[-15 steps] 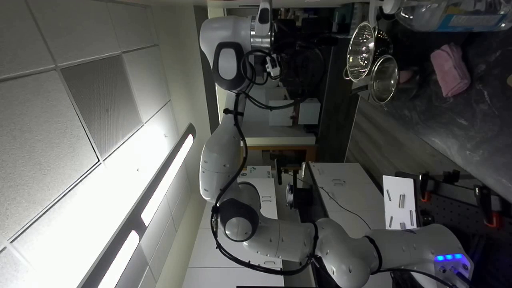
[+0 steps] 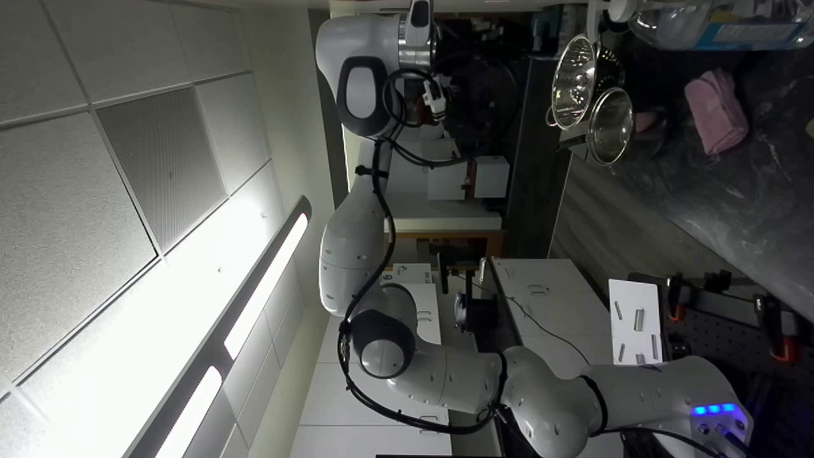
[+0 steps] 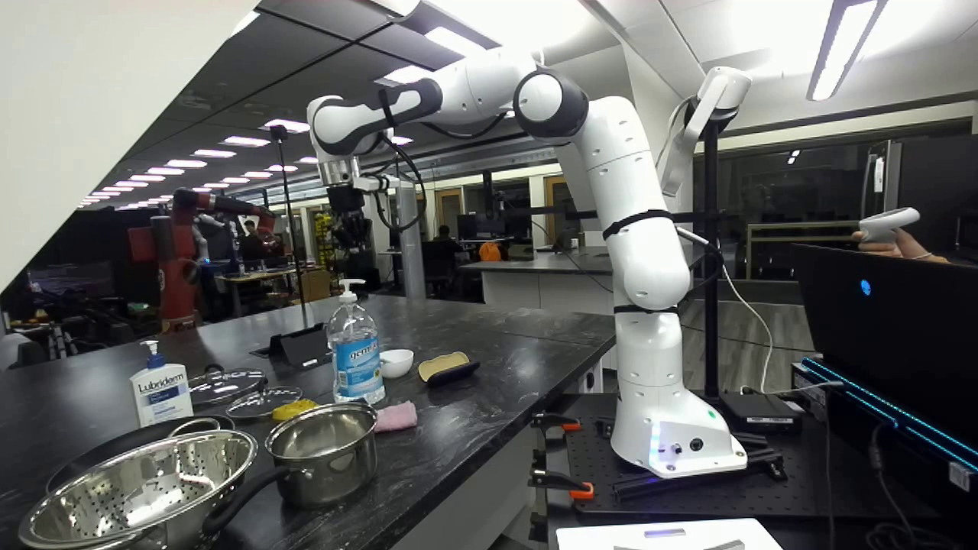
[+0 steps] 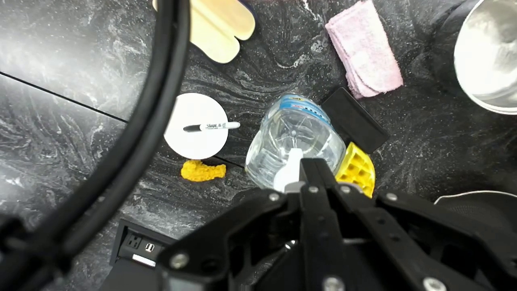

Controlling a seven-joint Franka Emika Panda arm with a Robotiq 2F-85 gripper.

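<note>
My gripper is shut, with nothing showing between its fingers. In exterior view 2 the gripper (image 3: 351, 243) hangs well above the counter, over the pump bottle. The clear bottle (image 3: 357, 353) with a blue label stands upright. Seen from above in the wrist view, the bottle (image 4: 295, 128) lies partly behind my fingertips. To its left a white bowl (image 4: 191, 143) has a marker (image 4: 213, 126) lying across its top. Close by are an orange drumstick-shaped piece (image 4: 202, 170), a yellow waffle-like piece (image 4: 358, 169), a black block (image 4: 356, 121) and a folded pink towel (image 4: 366, 48).
A steel pot (image 3: 322, 458) and a colander (image 3: 137, 486) stand at the counter's near end. Behind them is a lotion bottle (image 3: 162, 389). Glass lids (image 3: 225, 385) lie nearby. The counter's right part (image 3: 513, 353) is clear.
In exterior view 1 the arm's wrist end has shifted slightly toward the top of the picture. Objects on the counter look unchanged.
</note>
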